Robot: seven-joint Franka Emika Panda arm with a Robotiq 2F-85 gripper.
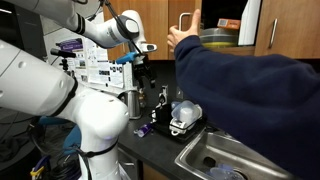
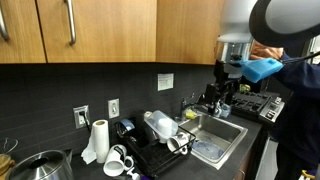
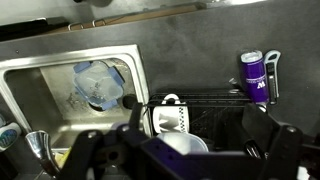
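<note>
My gripper (image 1: 141, 79) hangs high above the counter, near the dish rack, and touches nothing. In the wrist view its two dark fingers (image 3: 138, 148) stand apart, with no object held between them. Below is a black dish rack (image 3: 205, 98) holding a white mug (image 3: 171, 118) and a white rounded dish (image 3: 185, 143). To the rack's left in that view is the steel sink (image 3: 140, 70), with a clear plastic container (image 3: 99, 83) inside. A purple can (image 3: 255, 77) lies on the counter on the other side.
A person's dark-blue sleeve (image 1: 260, 95) fills much of exterior view 1, the hand (image 1: 184, 32) raised beside the wooden cabinets (image 1: 285, 30). Cabinets (image 2: 100, 35) also overhang the counter. A paper-towel roll (image 2: 97, 142) stands by the wall. Bare counter (image 1: 145, 152) lies in front of the rack.
</note>
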